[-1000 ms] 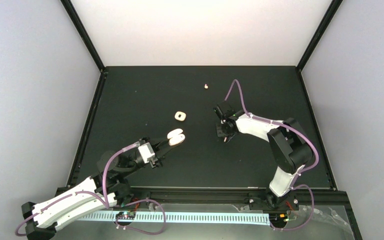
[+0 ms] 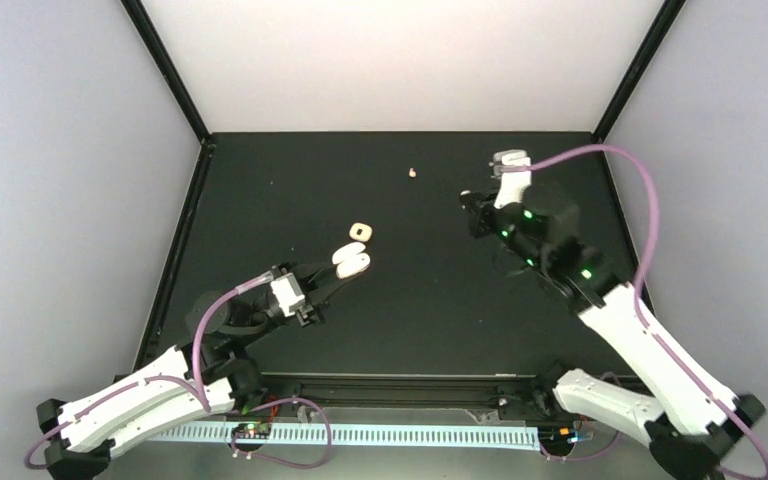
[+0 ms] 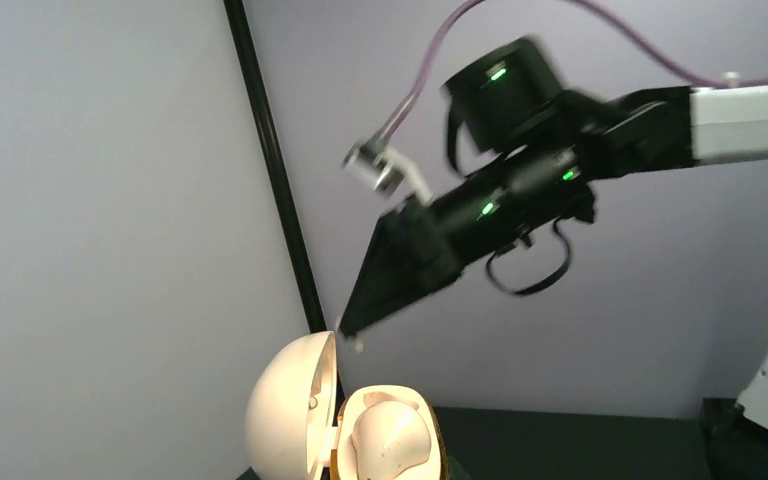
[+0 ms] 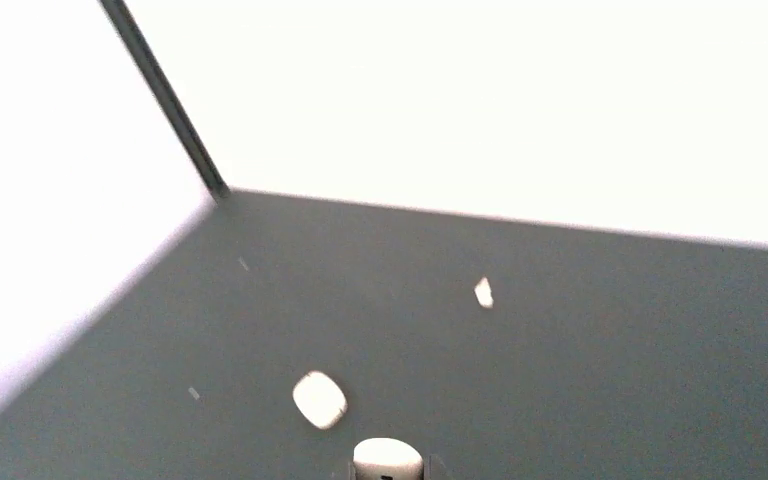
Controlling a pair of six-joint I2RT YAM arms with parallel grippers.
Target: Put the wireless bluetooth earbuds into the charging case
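My left gripper [image 2: 345, 272] is shut on the white charging case [image 3: 285, 410], held up with its lid open; an earbud [image 3: 392, 440] shows in one well. My right gripper [image 2: 470, 200] is raised at the right of the case, blurred; a small pale thing shows at its tips in the left wrist view, too unclear to name, and whether the gripper is open or shut is unclear. A small pale piece [image 2: 412, 173], apparently an earbud, lies on the mat toward the back.
A pale rounded square object [image 2: 360, 232] lies on the mat behind the case. Walls bound the dark mat [image 2: 430, 320] at back and sides; much of it is clear.
The right arm has risen and swung back and to the right, its wrist turning. The left gripper with the case has moved only slightly.
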